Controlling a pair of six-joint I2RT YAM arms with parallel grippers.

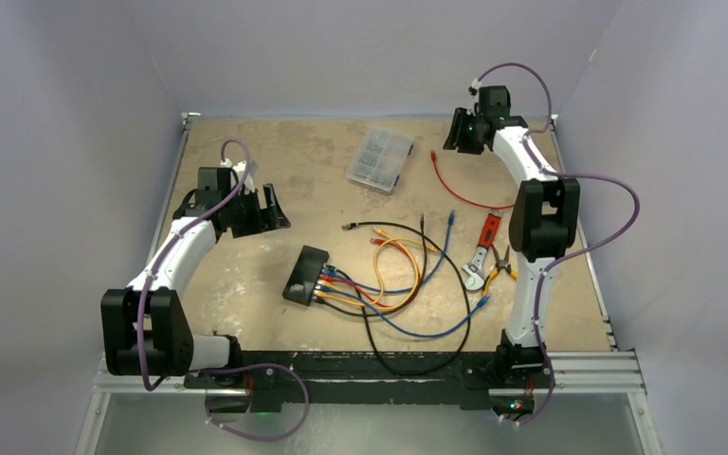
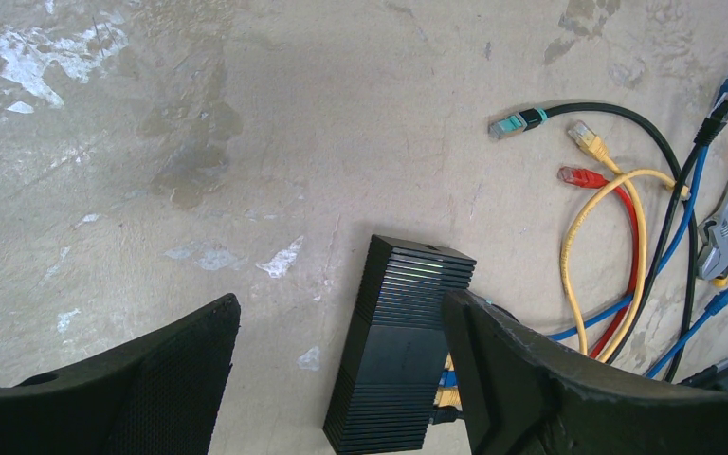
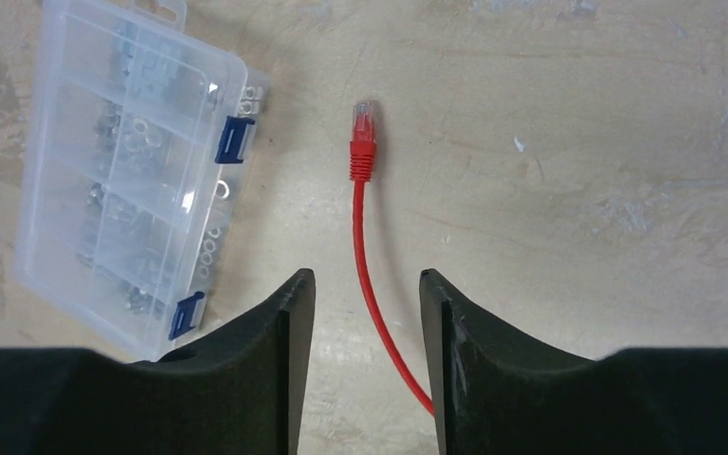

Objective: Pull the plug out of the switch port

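The black switch point(image 1: 305, 273) point(image 2: 391, 341) lies lower centre, with several coloured cables plugged into its side. A red cable's plug point(image 1: 434, 156) point(image 3: 363, 142) lies loose on the back right of the table, its cable running toward the front right. Above it, my right gripper point(image 1: 459, 133) is part open, with nothing between its fingers. My left gripper point(image 1: 274, 210) stands open above and to the left of the switch, nothing between its fingers.
A clear compartment box point(image 1: 379, 156) point(image 3: 133, 190) lies at the back centre. An adjustable wrench point(image 1: 482, 248) and yellow-handled pliers point(image 1: 503, 270) lie right of the tangled cables. The table's left part is clear.
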